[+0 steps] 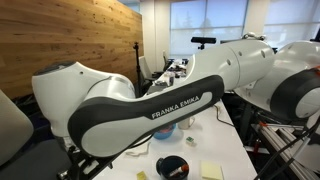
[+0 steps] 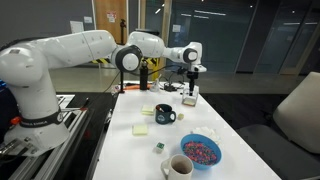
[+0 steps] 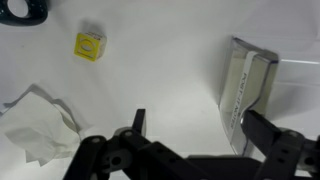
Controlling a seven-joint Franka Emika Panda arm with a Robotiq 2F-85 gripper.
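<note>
In the wrist view my gripper stands open, its two fingers wide apart, with white table and part of a grey-and-white object visible between them. A grey-and-white oblong object lies near the right finger, which hides part of its lower end. To the upper left sits a small cube with a yellow face. A crumpled white tissue or cloth lies at lower left. In exterior view 1 the arm hides the gripper. In exterior view 2 it hangs small at the far end of the table, its fingertips hard to make out.
A dark pot-like cup stands mid-table. Closer to that camera are a blue bowl of reddish bits, a white mug and a small block. A pale yellow square lies flat. Clear table shows between them.
</note>
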